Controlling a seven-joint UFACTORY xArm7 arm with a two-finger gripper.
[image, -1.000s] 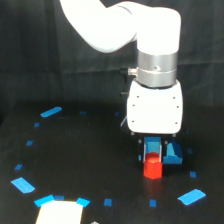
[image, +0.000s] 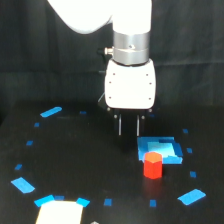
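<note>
My gripper (image: 129, 126) hangs above the dark table, its two thin dark fingers spread apart. Nothing shows between them. To the right of it and closer to the camera is a red block (image: 153, 166). A light blue, square tray or box (image: 172, 150) lies just behind the block. The block covers part of its front edge, and I cannot tell whether the two touch.
A pale, boxy object (image: 60, 213) pokes in at the bottom left. Flat blue tape strips (image: 191, 197) and small blue marks lie scattered over the black surface. The table's left and middle are otherwise clear.
My gripper has moved left and away from the red block and blue tray, where its fingers were a second ago. The block and tray look to be in the same place.
</note>
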